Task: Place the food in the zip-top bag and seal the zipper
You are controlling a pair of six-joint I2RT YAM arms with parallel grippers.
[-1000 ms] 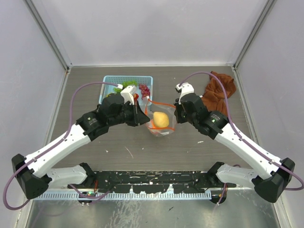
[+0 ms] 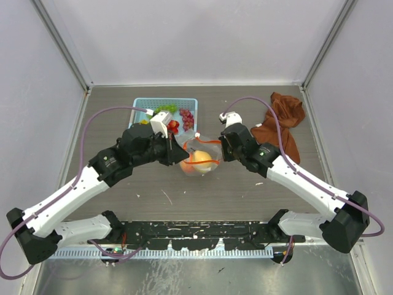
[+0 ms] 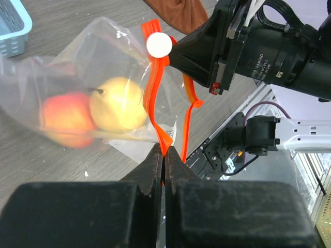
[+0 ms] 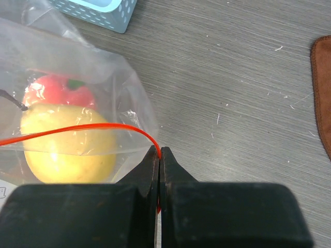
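Observation:
A clear zip bag [image 2: 198,167] with an orange zipper strip hangs between my grippers, its mouth apart. Inside it, a yellow pear-like fruit [image 3: 118,105] with a dark stem lies beside a red-orange fruit [image 3: 67,119]. My left gripper is shut on one end of the orange-edged mouth, where the strip runs into its fingertips. On the other end, my right gripper is shut with the orange strip [image 4: 98,126] pinched in it. A white round slider [image 3: 159,45] sits on the strip between the grippers, closer to the left one.
Behind the bag stands a light blue basket [image 2: 132,117] holding green grapes [image 2: 166,109], red grapes [image 2: 186,118] and other food. A brown cloth [image 2: 282,120] lies at the back right. Bare table shows in front of the bag.
Over the last second, the left gripper moved slightly left, and the bag's mouth narrowed. The right gripper shifted slightly left. The fruit shifted inside the bag.

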